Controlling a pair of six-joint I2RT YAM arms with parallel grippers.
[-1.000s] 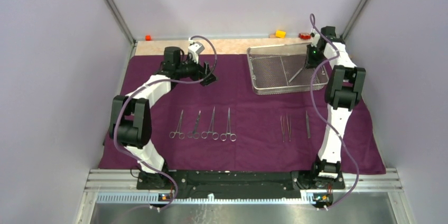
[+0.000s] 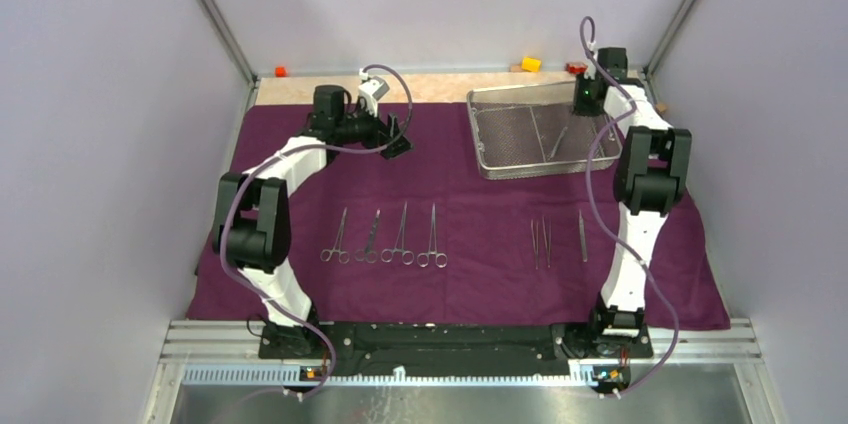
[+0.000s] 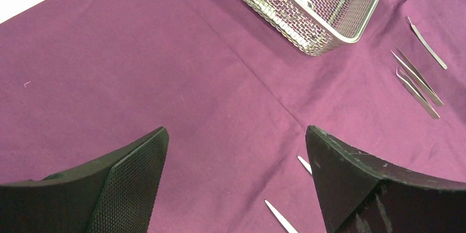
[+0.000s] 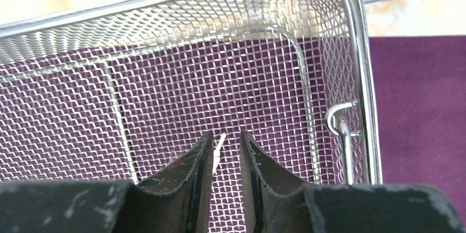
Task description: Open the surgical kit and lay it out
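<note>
The wire mesh tray [image 2: 480,154] sits at the back right, holding a slim metal instrument [image 2: 557,144]. My right gripper is over the tray's right end, fingertips slightly apart around the line of a pale instrument tip [image 4: 218,150]; whether it touches is unclear. My left gripper stands open over the cloth left of the tray, nothing between its fingers. Several scissor-like instruments [image 2: 432,244] lie in a row at front left; tweezers [image 2: 536,244] and another slim instrument [image 2: 582,239] lie at front right.
The purple cloth [image 2: 490,284] has free room at left and centre. A yellow block [image 2: 531,64] and red items [image 2: 576,67] stand on the back strip, behind the tray.
My right gripper has moved slightly back and left over the tray. The instrument inside has shifted slightly. The left arm is nearly still.
</note>
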